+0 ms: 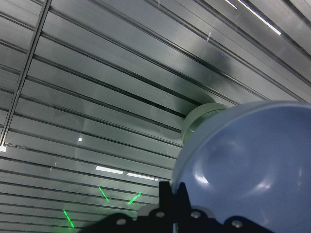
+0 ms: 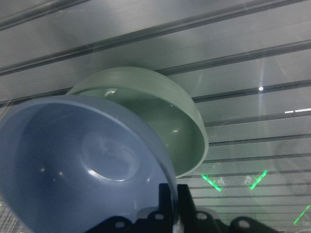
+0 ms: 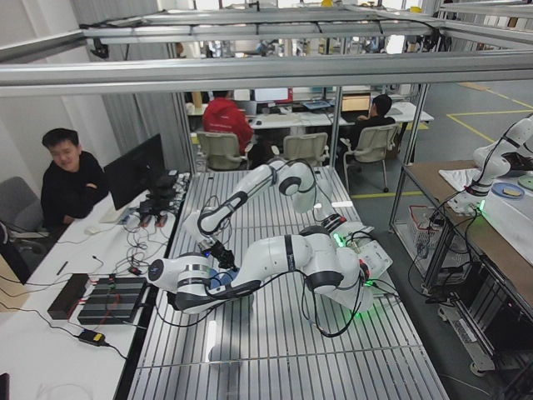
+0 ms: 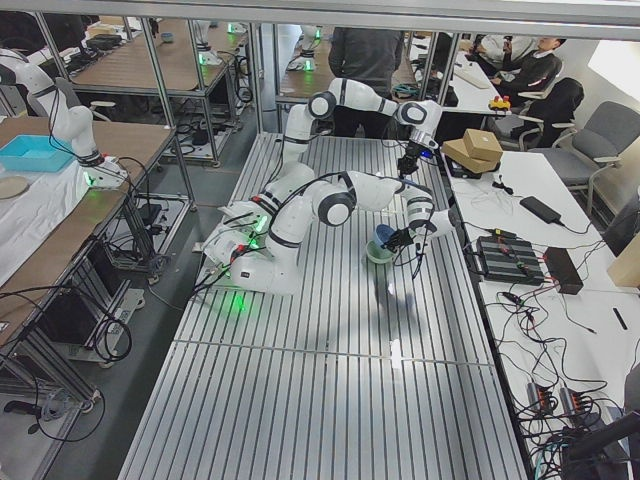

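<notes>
A blue bowl (image 2: 82,165) is held tilted over a green bowl (image 2: 160,121), which rests on the slatted metal table (image 4: 330,400). In the left wrist view my left gripper has its fingers together at the blue bowl's rim, with the green bowl partly hidden behind it. In the right wrist view my right gripper likewise has its fingers at a blue rim, closed on it. In the camera left view both bowls are mostly hidden by the arms.
The near part of the table in the camera right view is clear. A white desk (image 3: 67,358) with a monitor, cables and black boxes runs alongside. A person sits at it.
</notes>
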